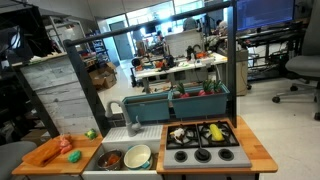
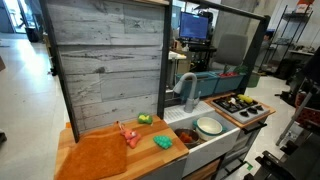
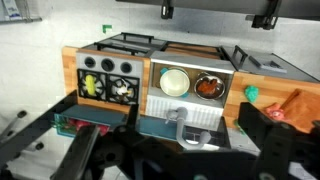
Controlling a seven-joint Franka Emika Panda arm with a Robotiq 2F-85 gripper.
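In the wrist view my gripper is open, its black fingers spread wide with nothing between them. It hangs high above a toy kitchen counter. The sink holds a cream bowl and, beside it, a metal pot with reddish contents. A stove bears a yellow item and a whitish-brown item on its burners. An orange cloth lies flat at the counter's other end, near a teal-green item, a red item and a yellow-green item.
A grey faucet rises behind the sink. Blue bins stand along the counter's back, with red and green things in one. A tall wooden panel and dark frame posts border the counter. Bare wood shows right of the stove.
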